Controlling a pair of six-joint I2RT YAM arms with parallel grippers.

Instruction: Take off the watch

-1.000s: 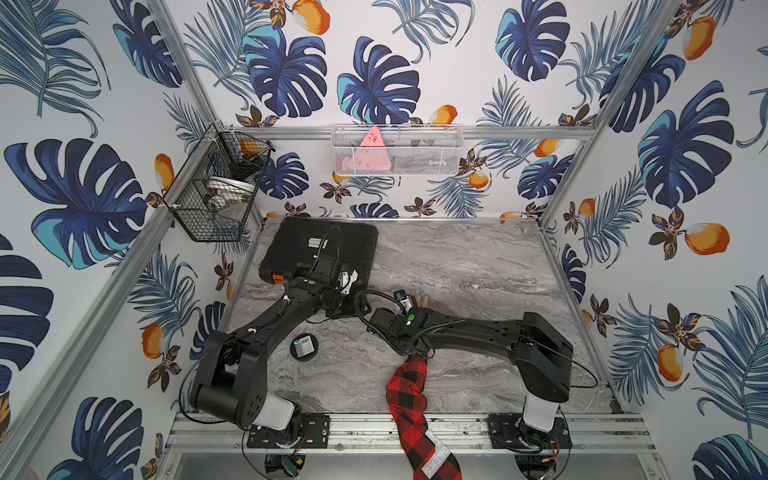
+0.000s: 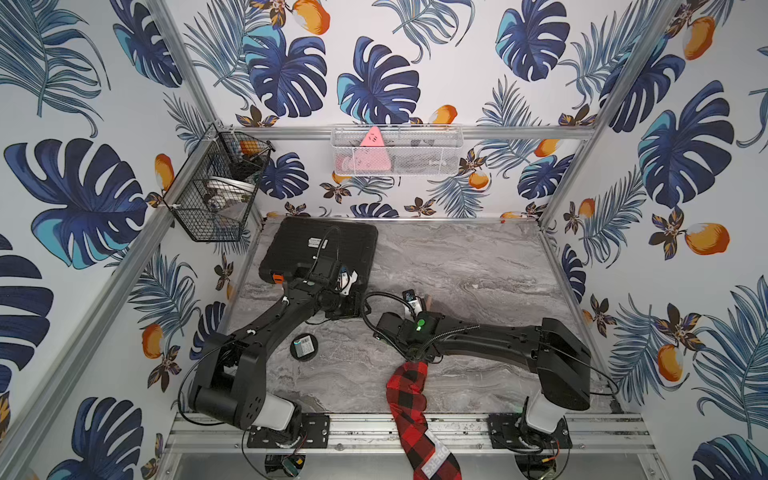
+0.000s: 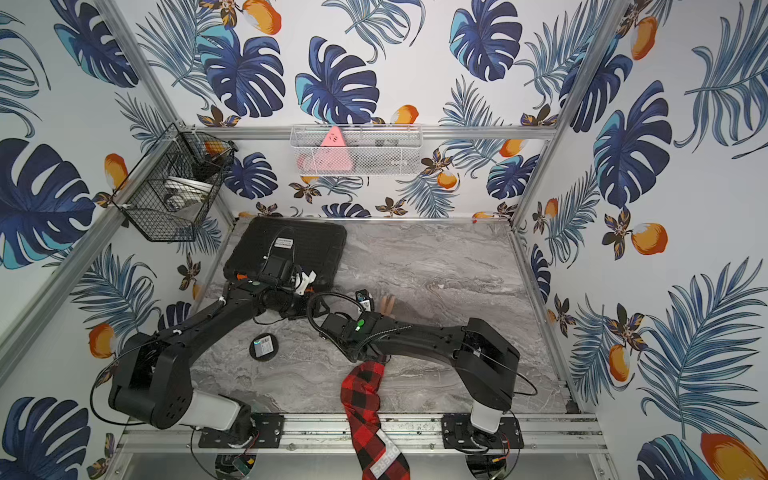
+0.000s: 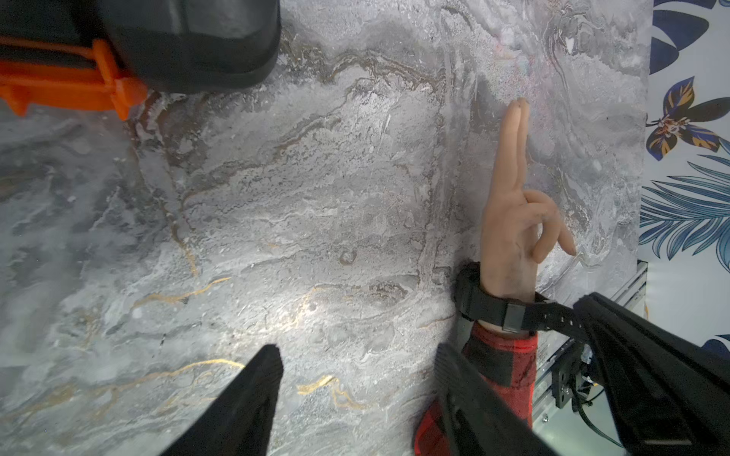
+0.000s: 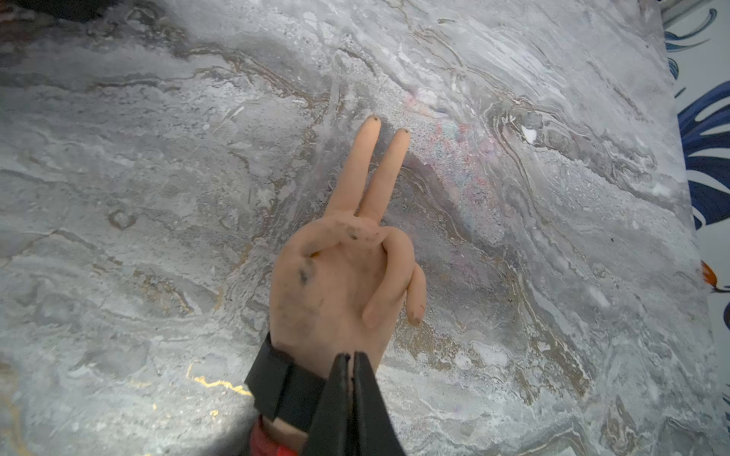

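A black watch strap circles the wrist of a flesh-coloured mannequin hand. From its buckle a loose strap end juts right, reaching the tip of my right gripper. In the right wrist view that gripper is shut over the wrist, just right of the dark band; whether the strap end is pinched cannot be told. My left gripper stands open over bare table, left of the hand, nothing between its fingers. The overhead views have the watch hidden beneath my right arm.
A black case with orange latches lies at the back left. The round black object rests near my left arm. A red plaid sleeve runs off the front edge. Free table stretches across the back right.
My right arm has shifted a little to the right and toward the front, still over the wrist. The left arm looks unmoved.
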